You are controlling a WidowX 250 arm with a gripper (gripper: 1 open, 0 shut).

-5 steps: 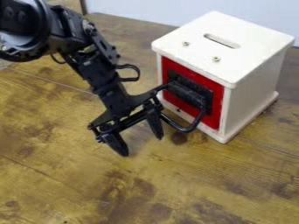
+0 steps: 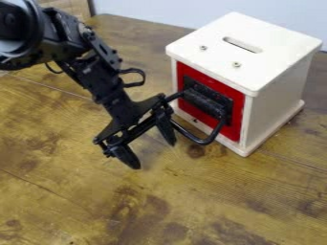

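A white wooden box point(image 2: 276, 91) stands at the right, with a slot and two screws on top. Its left face has a red panel point(image 2: 194, 78) carrying a black fitting point(image 2: 205, 100) with a bent black bar hanging out from it. My black gripper point(image 2: 143, 145) hangs in front of that face, left of the bar, its two fingers pointing down and apart, with nothing visible between them.
The wooden table top point(image 2: 76, 201) is clear in the foreground and to the left. A pale wall runs along the back behind the box.
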